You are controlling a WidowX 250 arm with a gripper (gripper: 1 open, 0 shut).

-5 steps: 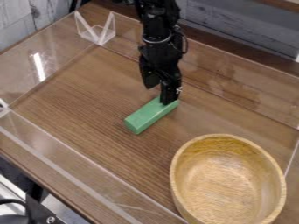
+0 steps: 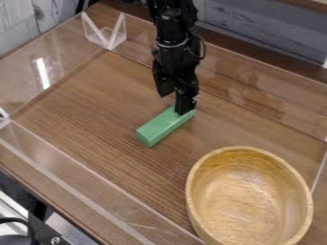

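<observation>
My black gripper (image 2: 175, 94) hangs from the arm at the top centre, just above and behind the upper end of a green block (image 2: 165, 127). The block lies diagonally on the wooden table. The fingers are dark and small in this view; nothing is clearly seen held between them.
An empty tan oval bowl (image 2: 250, 198) fills the lower right of the table. Clear plastic pieces stand at the upper left and left edge, and a black cable lies at the lower left corner. The left and right middle of the table are clear.
</observation>
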